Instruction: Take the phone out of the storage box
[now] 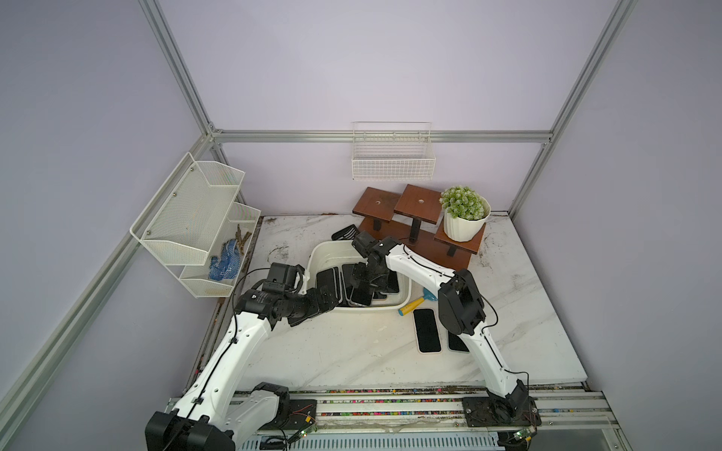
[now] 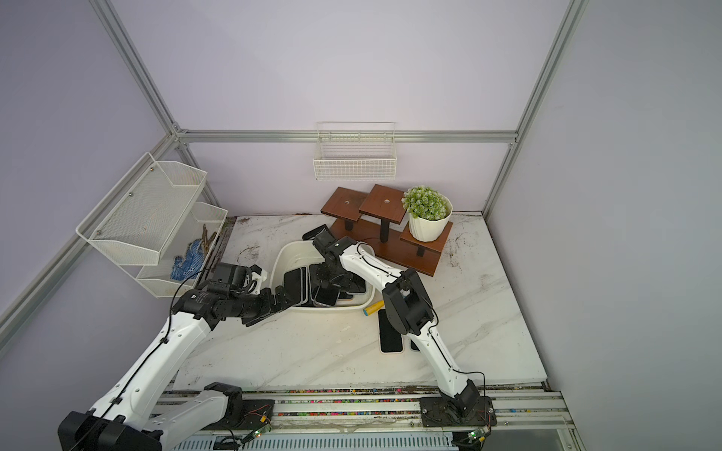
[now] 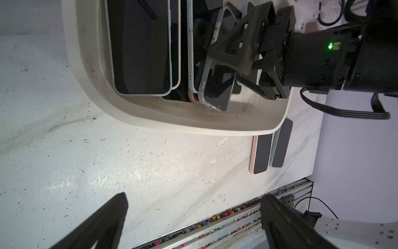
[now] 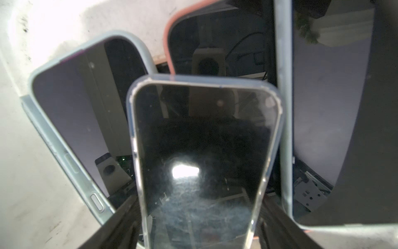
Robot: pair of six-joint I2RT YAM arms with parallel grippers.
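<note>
The white storage box (image 1: 314, 270) holds several dark-screened phones. A clear-edged phone (image 4: 203, 137) lies tilted over the others in it. My right gripper reaches down into the box with one finger at each long side of this phone; the fingers sit close to its edges, and whether both press on it cannot be made out. Another phone (image 3: 141, 45) with a pale rim lies at the box's left side. Beside the box's near left edge, my left gripper stands open, nothing between its fingers.
Two phones (image 3: 261, 153) lie on the table in front of the box. A yellow-handled tool (image 1: 411, 305) rests by its right side. Behind stand a brown stand (image 1: 421, 244) and a potted plant (image 1: 466, 214). The front left table is clear.
</note>
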